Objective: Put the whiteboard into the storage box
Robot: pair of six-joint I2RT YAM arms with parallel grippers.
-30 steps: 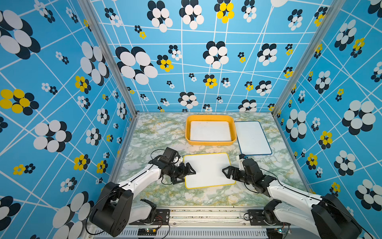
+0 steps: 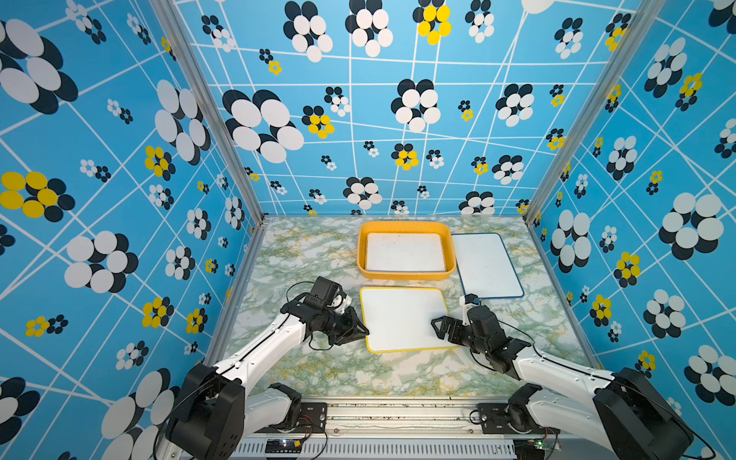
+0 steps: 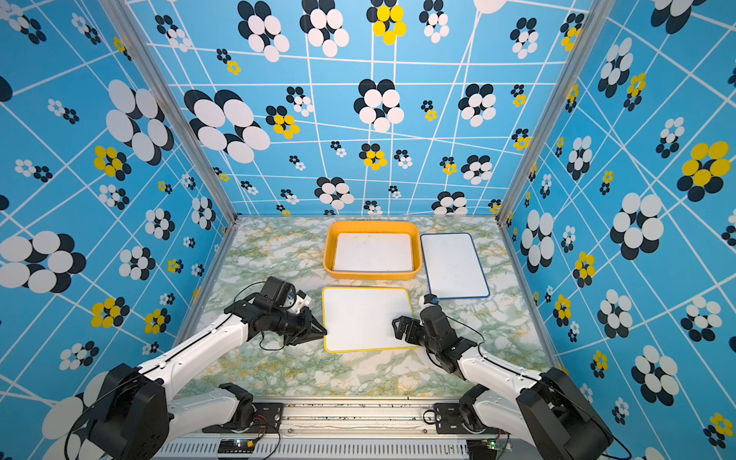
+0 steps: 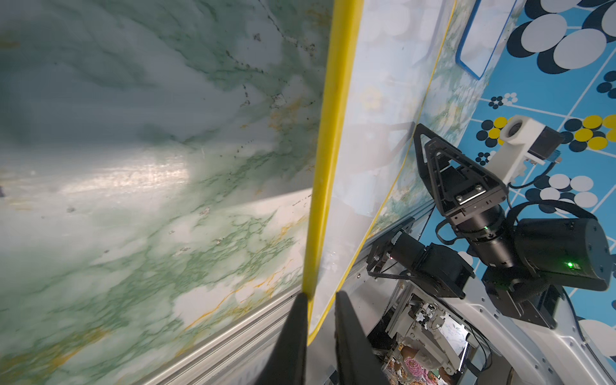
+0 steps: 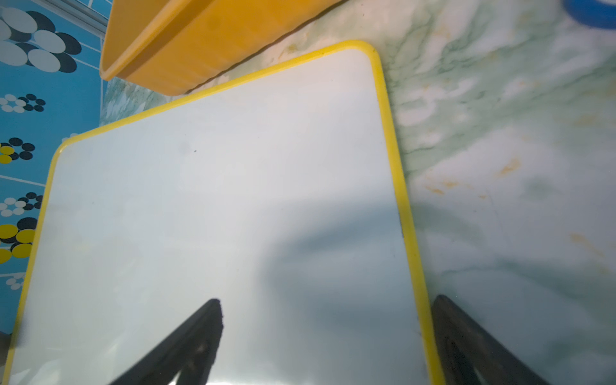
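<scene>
A yellow-edged whiteboard (image 2: 402, 318) (image 3: 368, 318) lies in front of the orange storage box (image 2: 360, 253) (image 3: 329, 253), which has a white board inside. My left gripper (image 2: 358, 334) is at the board's left edge; in the left wrist view its fingertips sit around that yellow edge, part open, and whether they press on it cannot be told. My right gripper (image 2: 444, 328) stands open over the right edge, the yellow rim between its blurred fingertips.
A blue-edged whiteboard (image 2: 487, 264) lies flat to the right of the box. The marble table is clear at the back left.
The yellow-edged board has shifted away from me and slightly right. My left gripper has moved slightly up in the top left view and its fingers look closer together.
</scene>
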